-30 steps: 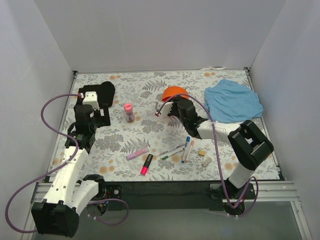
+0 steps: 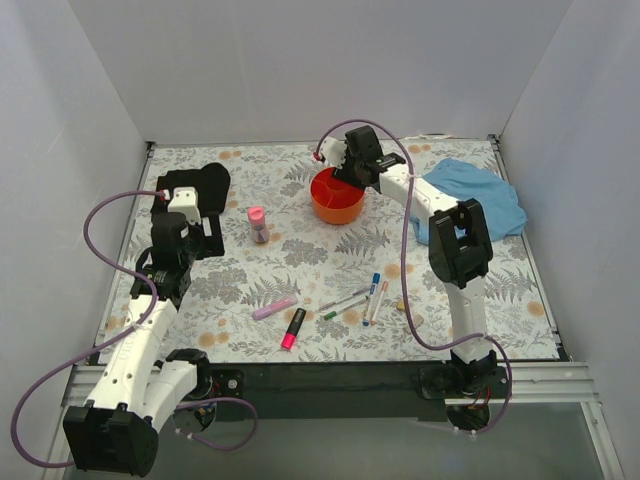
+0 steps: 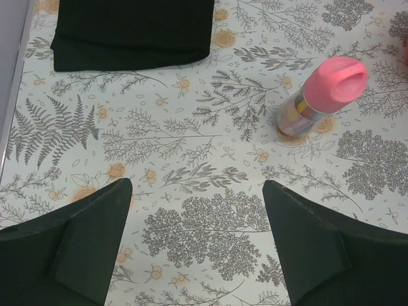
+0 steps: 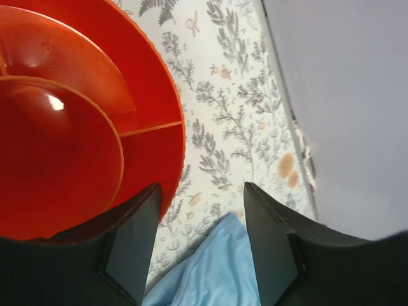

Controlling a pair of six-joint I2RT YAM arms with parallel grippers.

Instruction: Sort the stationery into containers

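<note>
A red-orange divided container (image 2: pixel 336 208) stands at the back centre, seen close up in the right wrist view (image 4: pixel 57 153). My right gripper is over its right side, part open, with nothing visible between the fingers. Pens and markers lie at the front: a pink one (image 2: pixel 274 308), a black-and-pink highlighter (image 2: pixel 293 329), several thin pens (image 2: pixel 374 298). Small tan pieces (image 2: pixel 415 323) lie beside them, partly hidden by the right arm. A pink-capped cylinder (image 3: pixel 322 92) stands left of the container. My left gripper is open above bare table at the left.
A black cloth (image 2: pixel 205 185) lies at the back left. A blue cloth (image 2: pixel 480 200) lies at the back right. The middle of the table is mostly clear. Grey walls surround the back and sides.
My right gripper has moved toward the back and slightly right, and the container, tipped over a second ago, now stands upright, showing its interior in the top view. The left arm has stayed still.
</note>
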